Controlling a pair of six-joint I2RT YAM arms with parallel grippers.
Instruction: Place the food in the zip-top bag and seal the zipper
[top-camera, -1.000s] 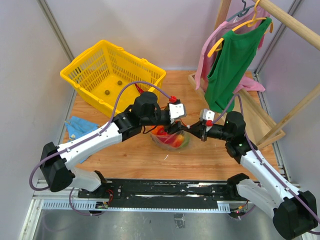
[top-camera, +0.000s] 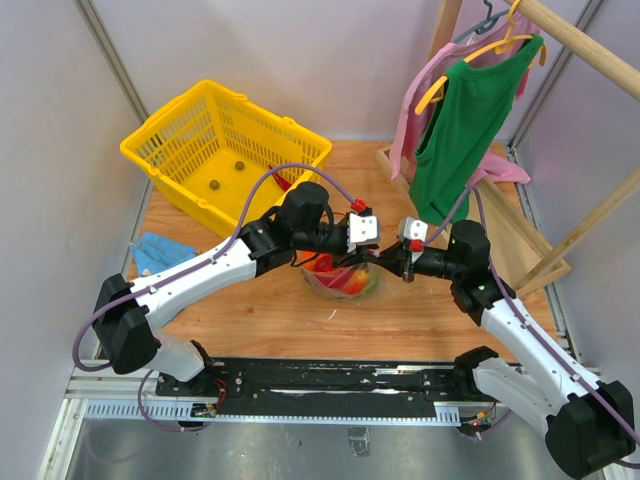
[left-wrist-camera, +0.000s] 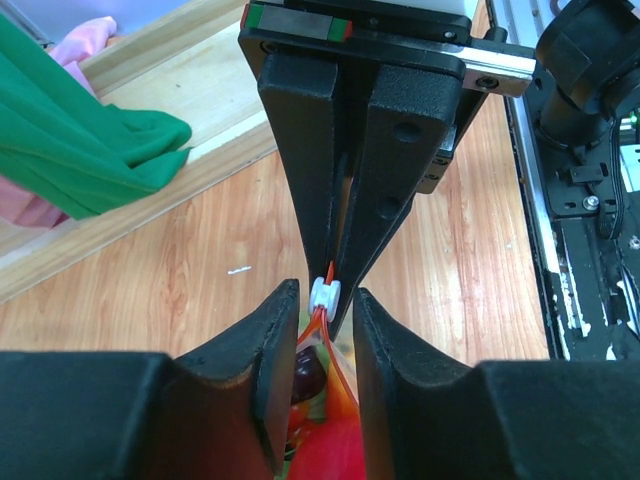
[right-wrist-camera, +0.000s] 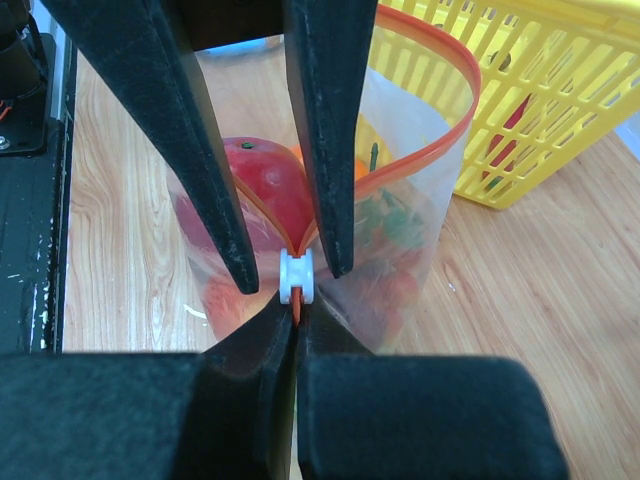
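The clear zip top bag (top-camera: 345, 287) stands on the table with red, orange and green food in it. Its orange-edged mouth (right-wrist-camera: 455, 125) gapes wide in the right wrist view. A white slider (right-wrist-camera: 296, 277) sits at the zip's near end, where the two orange strips meet. My right gripper is shut on the strip end just past the slider. From above, my left gripper reaches down part open, a finger on either side of the slider. In the right wrist view, gaps show between the slider and the left fingers.
A yellow basket (top-camera: 225, 150) stands at the back left with a few small items inside. A blue cloth (top-camera: 163, 255) lies at left. A wooden rack with a green top (top-camera: 465, 135) stands at right. The table front is clear.
Over the last second my left gripper has moved right, closer to my right gripper at the bag's zip end. My right arm and the bag look unmoved.
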